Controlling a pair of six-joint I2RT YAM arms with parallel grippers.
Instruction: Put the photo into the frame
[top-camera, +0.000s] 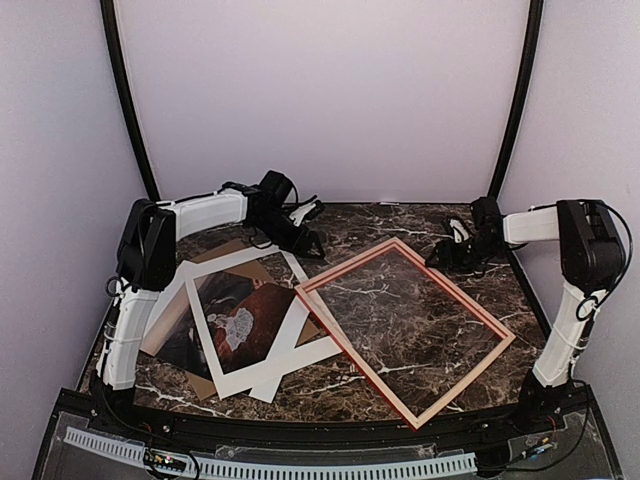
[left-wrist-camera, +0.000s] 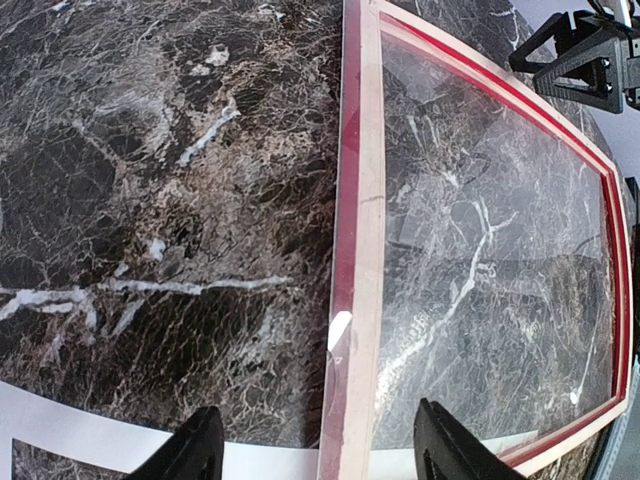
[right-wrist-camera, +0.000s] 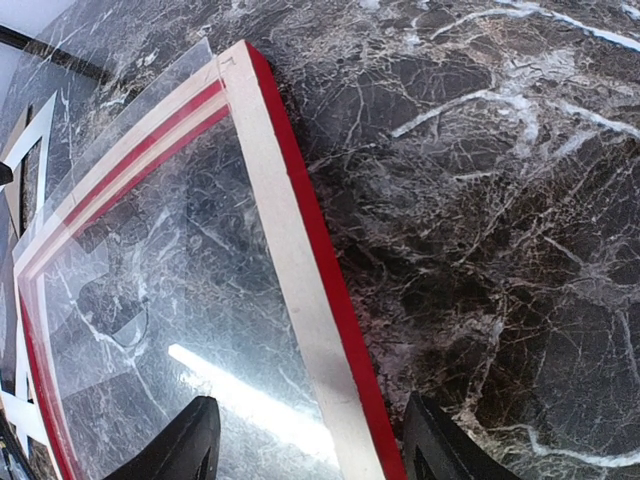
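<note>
A pinkish-red frame (top-camera: 364, 372) with a clear sheet lies tilted on the right half of the marble table. On the left, a photo (top-camera: 247, 320) lies among white mats (top-camera: 292, 357) and brown backing boards. My left gripper (top-camera: 304, 238) is open above the back of the mats, left of the frame; in its own view the open fingers (left-wrist-camera: 201, 450) straddle the frame's strip from above. My right gripper (top-camera: 447, 248) is open over the frame's back-right strip (right-wrist-camera: 318, 271), seen between its fingers in the right wrist view, apparently with nothing held.
Bare marble table (top-camera: 354, 218) shows behind the frame, at its right and along the front left. Side walls and a back wall enclose the workspace.
</note>
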